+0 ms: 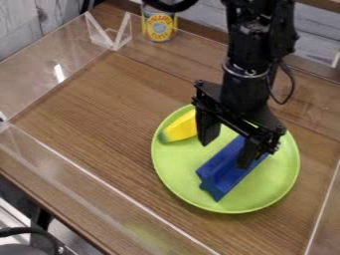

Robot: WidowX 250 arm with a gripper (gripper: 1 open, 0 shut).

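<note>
The black gripper hangs over a green plate, its dark fingers reaching down above a long blue block and covering part of it. Whether the fingers touch the block, and how far apart they are, is hard to tell. A yellow banana-shaped piece lies on the plate to the left of the gripper, partly behind it.
A can with a yellow label stands at the back, with a white wire or plastic stand to its left. The wooden tabletop is clear left of the plate. A black cable runs at the lower left.
</note>
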